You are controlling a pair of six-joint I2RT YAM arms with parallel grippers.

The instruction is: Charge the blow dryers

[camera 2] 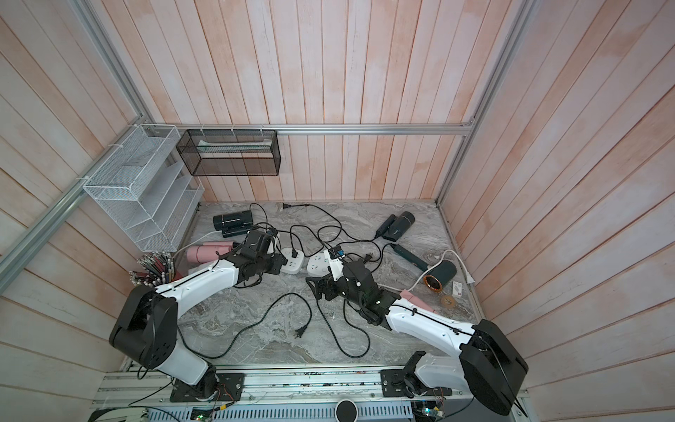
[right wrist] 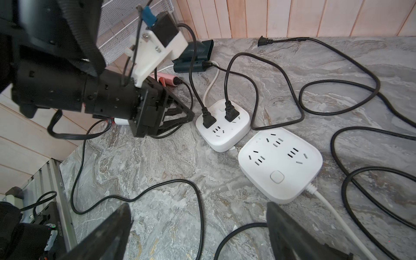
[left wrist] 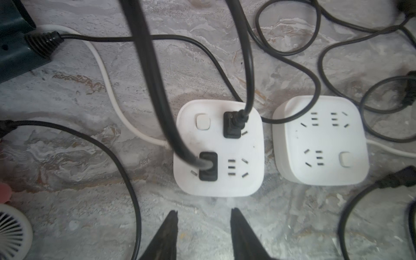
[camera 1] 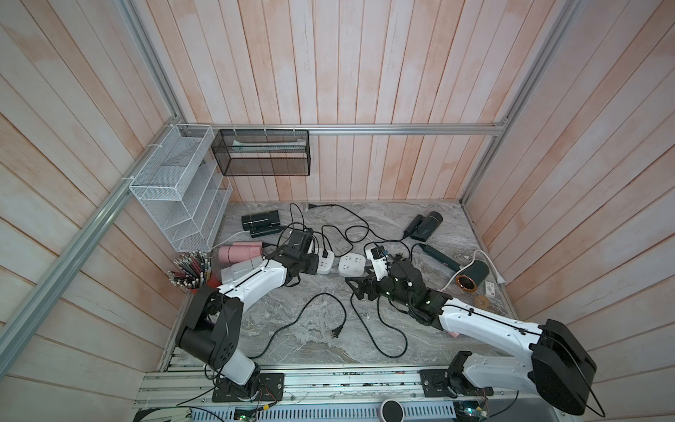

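Two black plugs, a front plug [left wrist: 208, 166] and a rear plug [left wrist: 232, 124], sit in the left white socket block [left wrist: 190, 182]. The right socket block [right wrist: 260, 173] has bare outlets. My left gripper stands part open just in front of the left block, apart from the plugs, with nothing between its fingers. My right gripper is open near the right block's front side, and a black cable passes between its fingers below on the table. A green blow dryer [camera 1: 261, 223] and a pink dryer [camera 1: 240, 252] lie at the left; another green dryer [camera 1: 427, 225] lies back right.
A loose plug [camera 1: 336, 331] lies at the front middle. At the back lies another plug [right wrist: 264, 41]. Tangled black cables cover the back and right. A green blow dryer [camera 1: 472, 275] rests at the right. White wire shelves [camera 1: 181, 190] stand at the left.
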